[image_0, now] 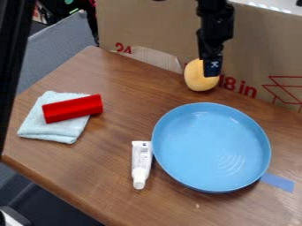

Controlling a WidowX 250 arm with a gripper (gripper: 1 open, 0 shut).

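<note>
My gripper [211,64] hangs at the back right, over a round yellow object [200,80] that stands by the cardboard. Its tip overlaps the top of that object in this view, so whether they touch is unclear. A blue plate [211,147] lies at the front right, a white tube [140,166] left of it. At the left a red block [72,109] lies on a folded pale cloth [49,129].
A cardboard wall [259,53] closes off the back of the wooden table [106,185]. Blue tape [277,182] sits at the right edge. The table's middle is mostly clear.
</note>
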